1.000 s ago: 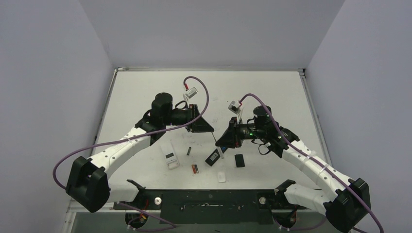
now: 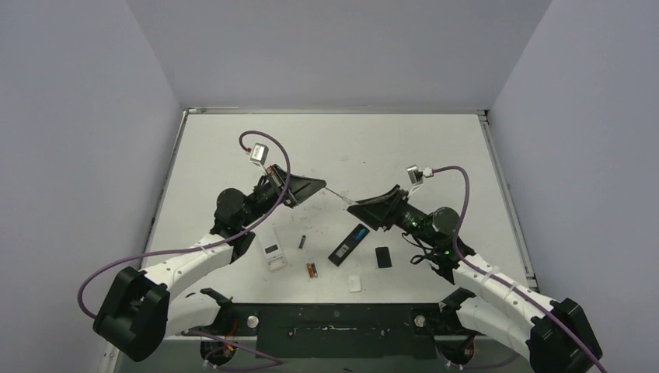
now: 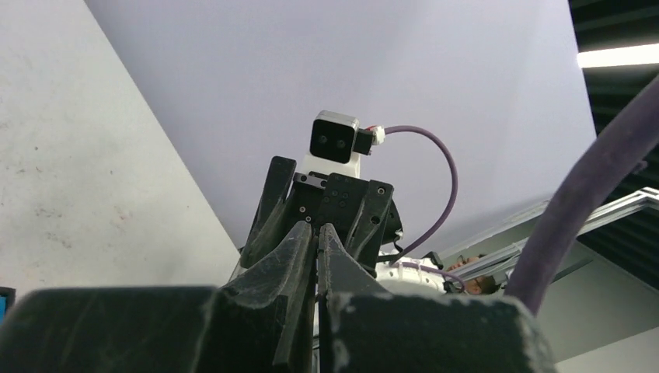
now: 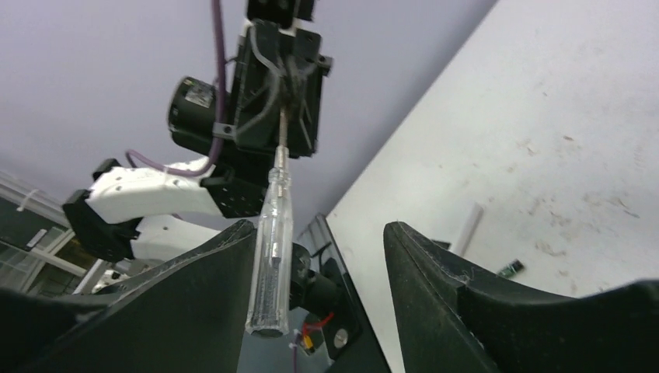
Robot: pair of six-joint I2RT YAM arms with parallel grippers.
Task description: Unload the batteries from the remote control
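My left gripper (image 2: 325, 185) is shut on the thin shaft of a screwdriver (image 2: 339, 196), whose clear handle (image 4: 272, 264) points towards the right gripper. In the left wrist view the fingertips meet and the tool is hidden. My right gripper is open, with the handle beside its left finger (image 4: 221, 268). On the table below lie a white remote (image 2: 270, 250) and a black remote (image 2: 348, 245) with a blue patch. One loose battery (image 2: 302, 242) lies between them, and more batteries (image 2: 312, 270) are closer to the front.
A black flat piece (image 2: 383, 257) lies right of the black remote, and a small white piece (image 2: 355, 283) lies near the front edge. The back of the table (image 2: 334, 140) is clear. A purple cable runs along each arm.
Both grippers have risen towards the back of the table, the left one also going left. The screwdriver has swung from steep to more level. More of the black remote now shows.
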